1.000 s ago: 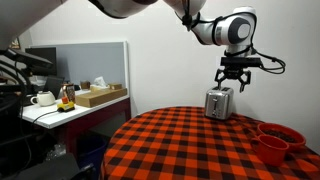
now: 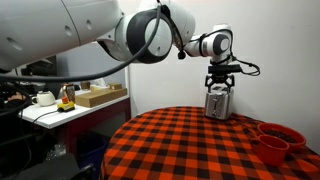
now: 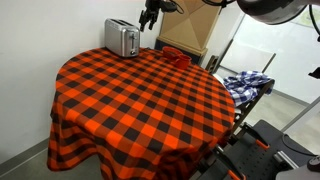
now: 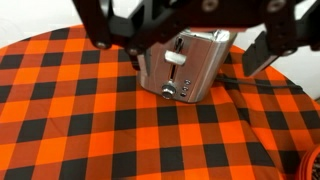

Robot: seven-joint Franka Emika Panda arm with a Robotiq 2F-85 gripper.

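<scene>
A silver toaster (image 2: 218,103) stands upright at the back of the round table, which has a red-and-black checked cloth (image 2: 180,145). Directly above the toaster in exterior view 1 hangs my gripper (image 2: 221,82), its fingers open and empty. In exterior view 2 the gripper (image 3: 148,22) appears near the toaster (image 3: 122,38), up and to its right. The wrist view shows the lever and knob face of the toaster (image 4: 187,72) lying between the spread dark fingers. The toaster's top is partly hidden there, and contact cannot be made out.
A red bowl (image 2: 282,132) and a red cup (image 2: 270,150) sit at the table's right side. A dark cable (image 4: 262,84) runs from the toaster across the cloth. The front and middle of the table are bare. Boxes (image 2: 98,97) stand on a separate desk at left.
In exterior view 1 the gripper has shifted left and slightly down, now over the toaster. The arm behind it hangs lower. The toaster and red containers have stayed put.
</scene>
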